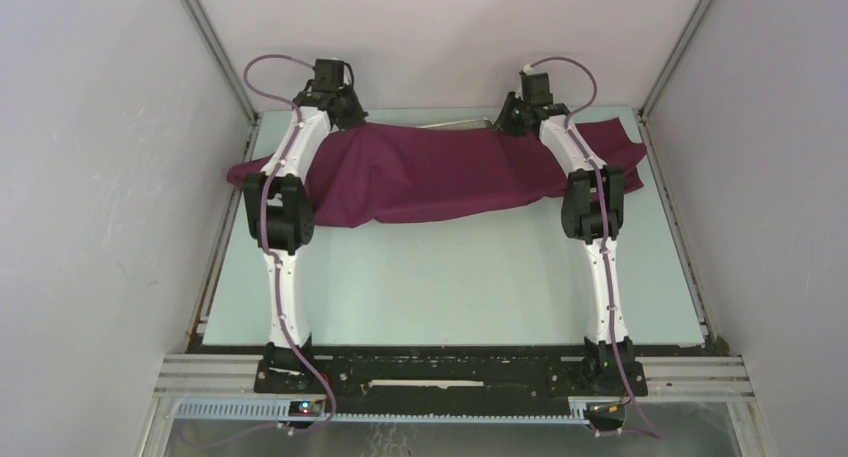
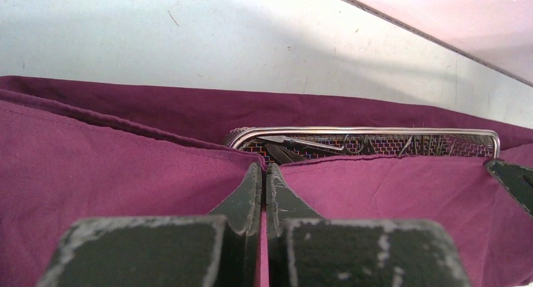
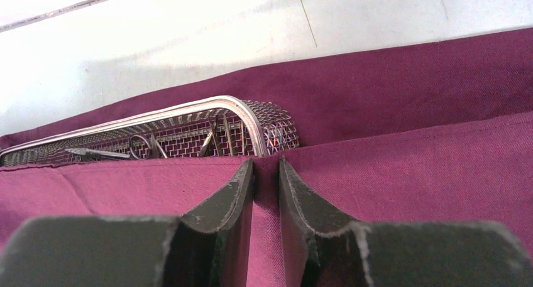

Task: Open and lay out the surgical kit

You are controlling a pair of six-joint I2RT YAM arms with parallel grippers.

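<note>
A maroon cloth stretches across the far part of the table, partly over a wire-mesh basket. Inside the basket, metal instruments show along its far side; the cloth hides the rest. My left gripper is shut on the cloth's edge near the basket's left end. At the basket's right corner, my right gripper has its fingertips slightly apart with cloth between them, just in front of the rim. Whether that cloth is pinched cannot be told.
Bare table lies in front of the cloth. Behind it, a narrow strip of table runs to the back wall. A cloth end spreads out past the right arm.
</note>
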